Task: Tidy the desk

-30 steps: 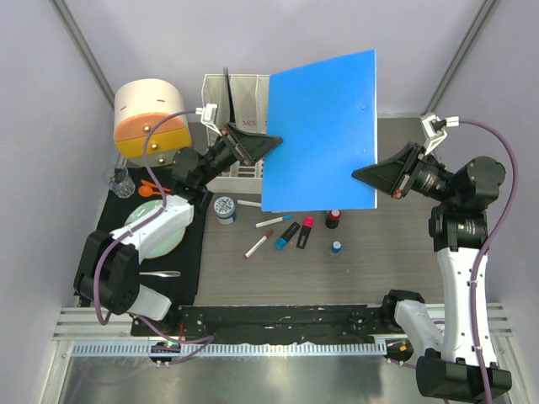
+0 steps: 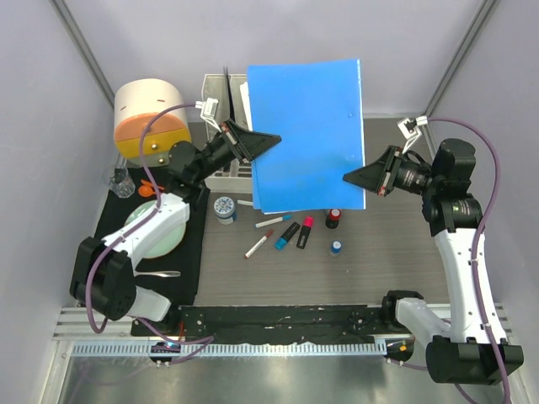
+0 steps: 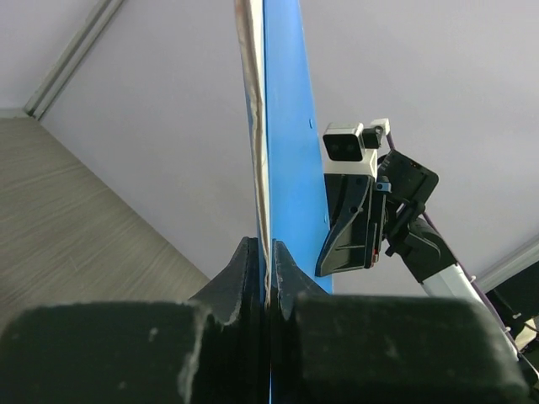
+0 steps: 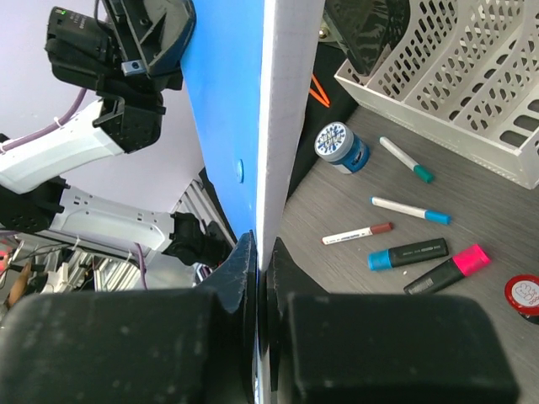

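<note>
A blue folder (image 2: 306,126) with pale sheets at its edge is held upright above the desk. My left gripper (image 2: 274,140) is shut on its left side; in the left wrist view its edge (image 3: 259,151) runs between the fingertips. My right gripper (image 2: 350,178) is shut on the right side, and the folder (image 4: 223,118) fills the upper middle of the right wrist view. Beneath lie markers (image 2: 286,235), a blue-lidded jar (image 2: 225,210) and small bottles (image 2: 335,247). A white perforated rack (image 2: 216,93) stands behind, partly hidden by the folder.
At the left are a drawer box (image 2: 152,118), a glass (image 2: 120,183) and a green plate (image 2: 164,244) on a black mat (image 2: 185,278). The desk's right part (image 2: 387,261) is clear. Walls border both sides.
The folder has shifted left, towards the rack, and turned slightly. My right gripper has moved left with it; my left gripper has moved only slightly. Both still grip it.
</note>
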